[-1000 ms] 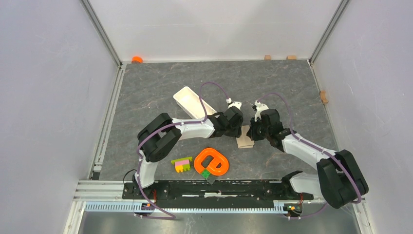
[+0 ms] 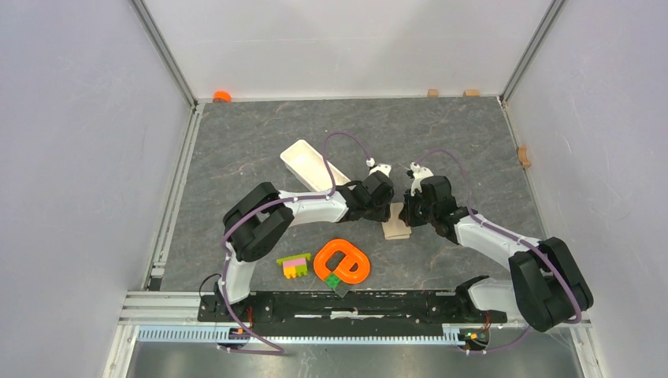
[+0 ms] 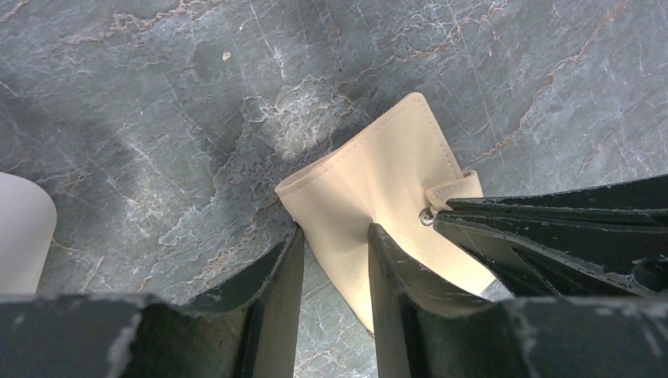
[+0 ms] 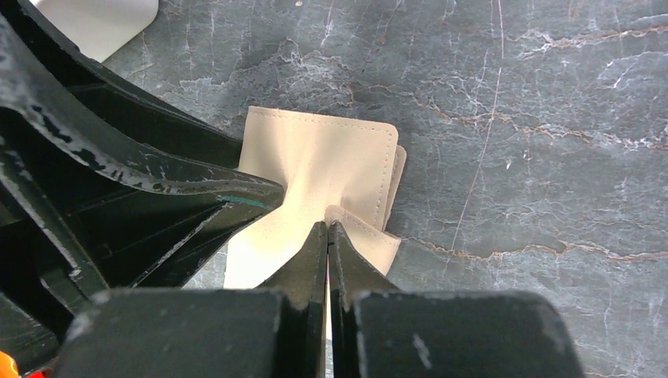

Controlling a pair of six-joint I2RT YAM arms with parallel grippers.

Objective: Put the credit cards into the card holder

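Note:
The beige card holder [image 2: 396, 226] lies on the grey table between my two grippers; its stitched leather [image 3: 386, 165] is bulged a little near one edge. My left gripper is partly open, its fingertips over the holder's left edge with a gap between them. The right gripper is shut at the short strap [image 4: 366, 236] of the holder, whose thin tip rises to the fingertips. Beside that gripper a small metal snap [image 3: 426, 216] shows in the left wrist view. No credit cards can be made out in any view.
A white open tray [image 2: 303, 161] stands behind my left arm. Toward the front lie an orange ring-shaped toy [image 2: 359, 266] and colored building blocks [image 2: 295, 267]. Both grippers are close together over the holder. The back right of the table is clear.
In the top view the right arm's elbow has shifted very slightly toward the back. The left arm and the card holder look the same.

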